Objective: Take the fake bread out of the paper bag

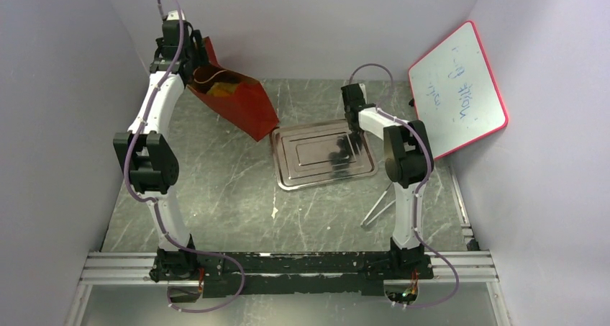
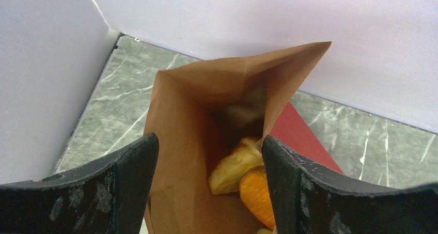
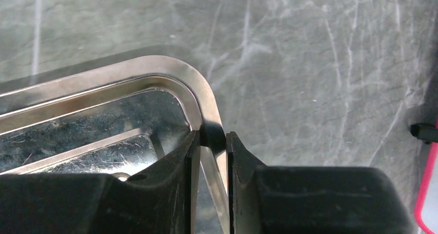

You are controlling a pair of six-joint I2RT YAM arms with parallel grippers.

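Note:
A red-brown paper bag (image 1: 244, 110) leans on the table at back left, mouth toward the left arm. Fake bread pieces (image 2: 230, 172) lie inside, yellow and orange (image 2: 253, 195). My left gripper is open at the bag's mouth. In the right wrist view my right gripper is shut on the corner rim of a metal tray (image 3: 77, 89), which lies right of the bag.
A whiteboard (image 1: 457, 88) leans at the right, and metal tongs (image 1: 372, 211) lie near the right arm's base. The front left of the table (image 1: 216, 196) is clear.

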